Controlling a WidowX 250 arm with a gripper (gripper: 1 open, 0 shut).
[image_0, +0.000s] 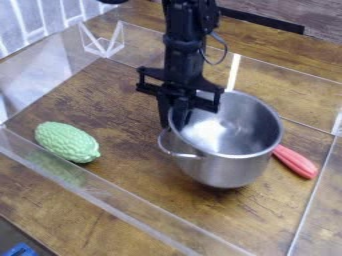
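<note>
A stainless steel pot (230, 145) with a wire handle sits right of centre on the wooden surface. The black gripper (174, 115) reaches down to the pot's left rim and is shut there; whether the rim is between its fingers cannot be made out. A green bumpy vegetable (67, 142) lies at the left. A red cylindrical object (295, 162) lies just right of the pot, partly behind it.
Clear plastic walls border the wooden work area (100, 195). The area between the green vegetable and the pot is clear. A small blue object (16, 249) shows at the bottom left corner.
</note>
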